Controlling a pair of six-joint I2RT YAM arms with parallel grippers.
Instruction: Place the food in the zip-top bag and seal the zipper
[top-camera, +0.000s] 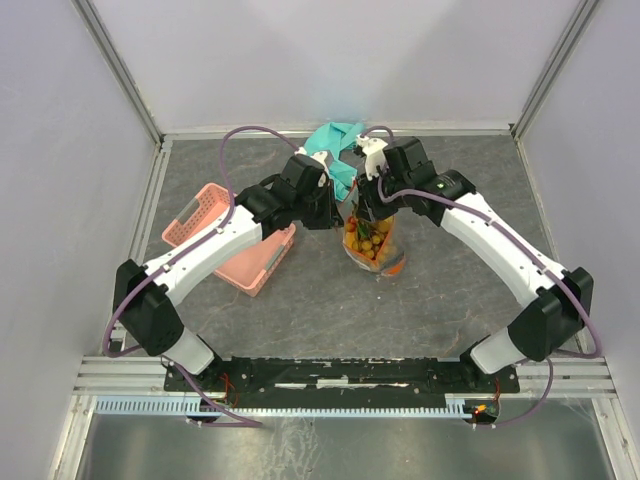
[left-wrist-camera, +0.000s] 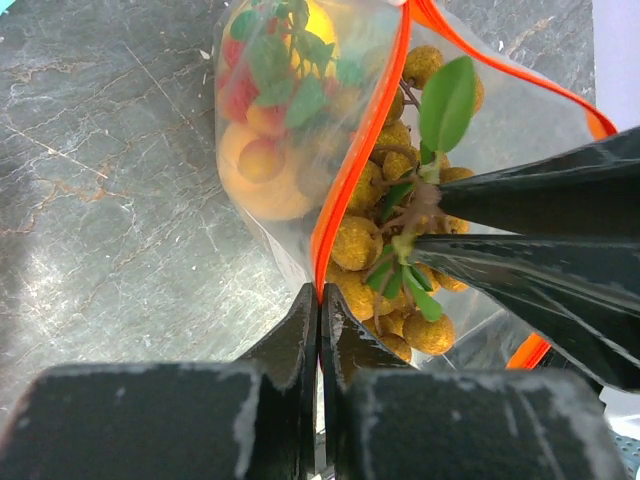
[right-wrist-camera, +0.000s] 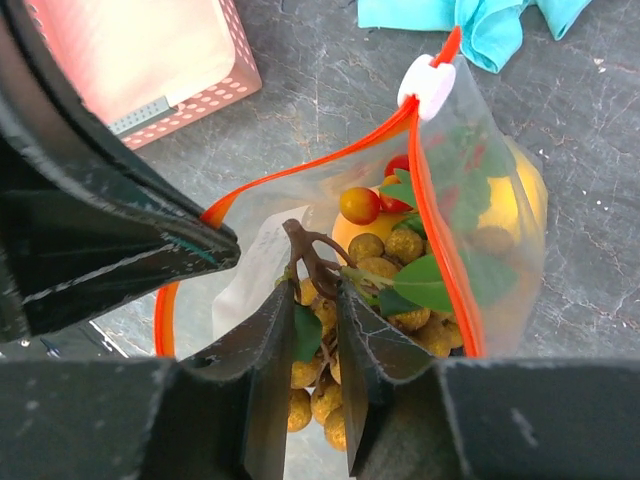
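Observation:
The clear zip top bag (right-wrist-camera: 436, 225) with an orange edge stands mouth up, in front of the teal cloth. Inside lie a bunch of brown longans (left-wrist-camera: 357, 243) with green leaves, small red tomatoes (right-wrist-camera: 360, 205) and yellow-orange fruit. My left gripper is shut on the bag's orange edge (left-wrist-camera: 345, 190), holding that side of the mouth out. My right gripper reaches into the mouth, part open, its fingers either side of the longans' brown stem (right-wrist-camera: 305, 255). A gap shows between these fingers. A white zipper slider (right-wrist-camera: 428, 88) sits at one corner.
A pink basket (top-camera: 262, 262) stands to the left, partly under my left arm. Behind the bag lies a crumpled teal cloth (top-camera: 333, 140). Bare grey table (top-camera: 330, 320) is free in front and to the right.

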